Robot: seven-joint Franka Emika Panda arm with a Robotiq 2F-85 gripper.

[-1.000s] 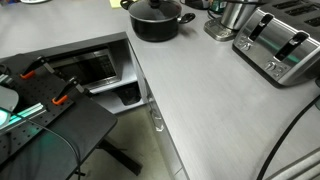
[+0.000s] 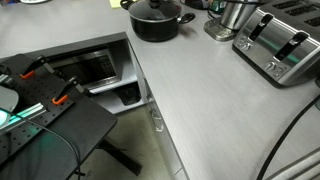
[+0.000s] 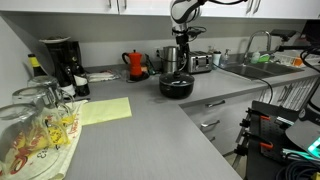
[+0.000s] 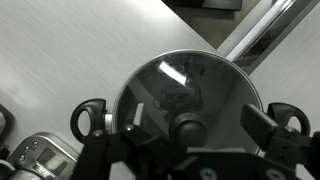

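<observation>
A black pot with a glass lid stands upright on the counter; in the wrist view its lid (image 4: 188,90) fills the middle, with a round knob (image 4: 188,129) and a side handle at each end. My gripper is open, its fingers spread on either side of the knob. The pot appears between them from above, and nothing is held. In exterior view 1 the pot (image 2: 157,22) is at the top, and in exterior view 2 the pot (image 3: 176,86) sits near the counter's inner corner.
A steel toaster (image 2: 280,45) and a metal kettle (image 2: 228,20) stand right of the pot. Glasses on a printed cloth, a yellow sheet (image 3: 100,109), a coffee maker (image 3: 72,75) and a red press (image 3: 135,66) lie along the other counter. The near counter is clear.
</observation>
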